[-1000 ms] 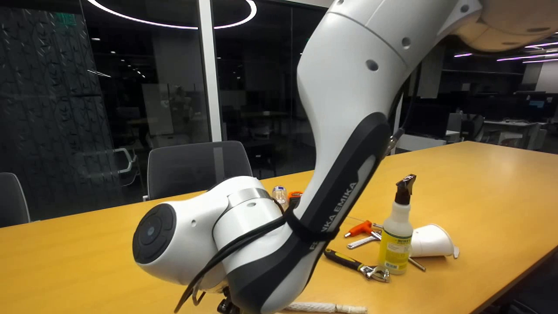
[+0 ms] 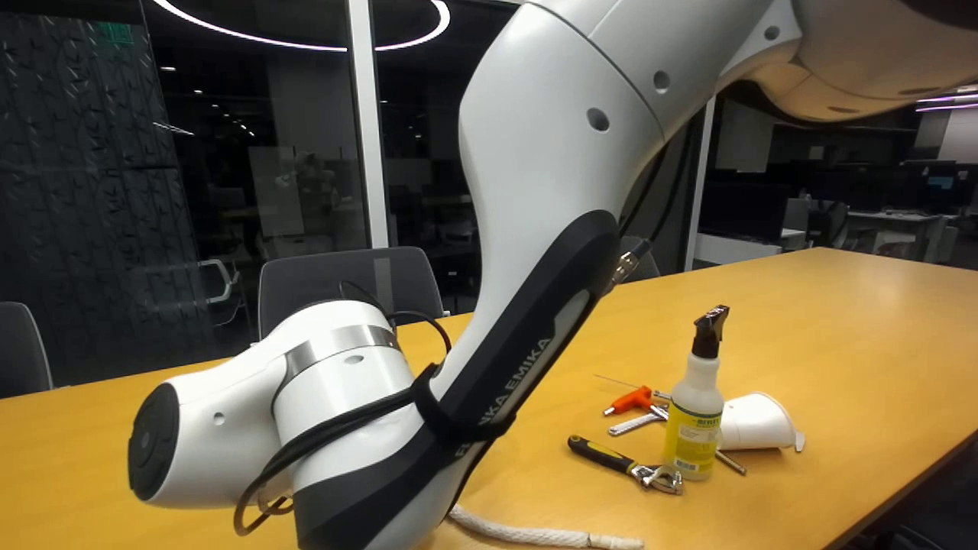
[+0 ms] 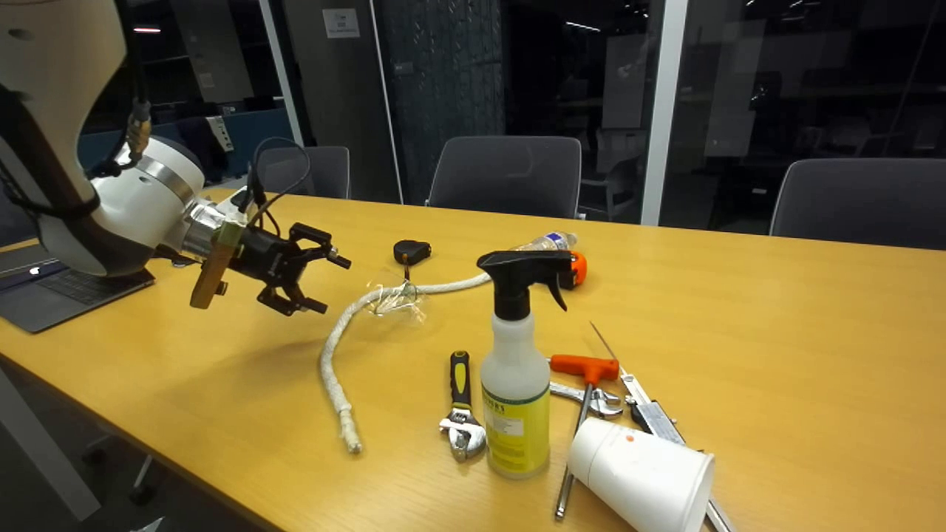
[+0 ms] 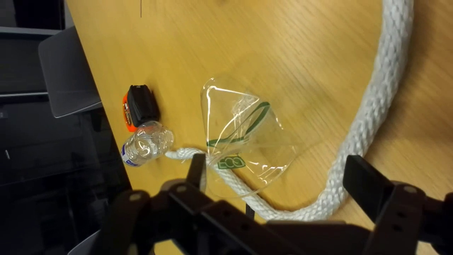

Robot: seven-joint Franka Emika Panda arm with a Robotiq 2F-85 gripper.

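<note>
My gripper hangs above the table at the left in exterior view 2, its fingers spread open and nothing between them. A white braided rope curves over the table in front of it. In the wrist view the rope runs from the top right down behind the fingers. A crumpled clear plastic piece with green print lies against the rope there. The arm hides the gripper in exterior view 1, where only an end of the rope shows.
A spray bottle, an adjustable wrench, an orange-handled tool, calipers and a tipped white cup crowd the front. Farther back are a black object and a clear bottle. The table's right side is clear.
In exterior view 1 the arm has shifted left and slightly down. More of the rope shows, while the clear bottle and orange object behind are now hidden. The tools have not moved.
</note>
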